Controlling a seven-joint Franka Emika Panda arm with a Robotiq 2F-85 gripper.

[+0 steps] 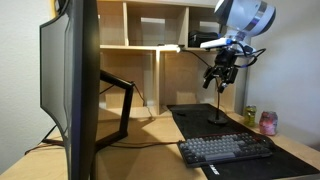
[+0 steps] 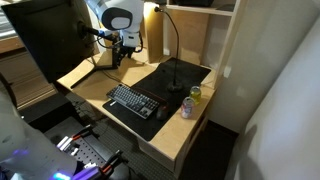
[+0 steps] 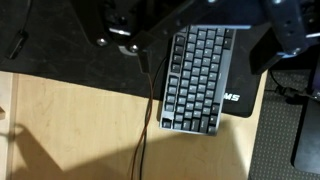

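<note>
My gripper (image 1: 218,82) hangs in the air above the desk, open, with nothing seen between its fingers. In exterior view 1 it overlaps the thin black lamp stem; whether they touch, I cannot tell. A dark grey keyboard (image 1: 225,149) lies on the black desk mat (image 1: 262,168), well below the gripper. Exterior view 2 shows the keyboard (image 2: 137,101) near the desk's front edge, with the gripper (image 2: 117,58) higher up and left of it in the picture. From the wrist, part of the keyboard (image 3: 197,85) appears between the dark finger parts.
Two cans, one yellow-green (image 2: 195,93) and one pinkish (image 2: 187,107), stand at the mat's edge. A large monitor (image 1: 70,90) fills the left. The lamp (image 2: 176,60) rises beyond the keyboard. Shelves (image 1: 142,55) line the back. Bare wood (image 3: 190,157) borders the mat.
</note>
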